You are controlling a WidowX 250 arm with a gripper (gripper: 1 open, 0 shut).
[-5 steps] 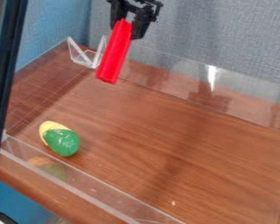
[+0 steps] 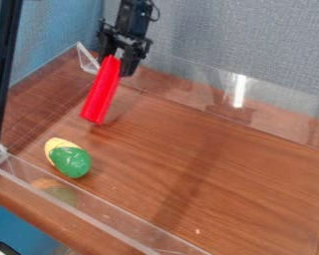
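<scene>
My black gripper [image 2: 116, 50] hangs at the upper left of the camera view, near the back wall, shut on a red cylindrical object [image 2: 101, 92]. The red object slants down and to the left, its lower end close to the wooden floor [image 2: 215, 179]. A green and yellow object [image 2: 69, 159] lies on the floor at the lower left, in front of the red one and apart from it.
Clear plastic walls [image 2: 123, 224] edge the wooden area, with a grey textured panel [image 2: 255, 40] behind and a blue one at the left. The middle and right of the floor are clear.
The gripper has come down and to the left with the red object, which now hangs lower in the view. The green and yellow object has not moved.
</scene>
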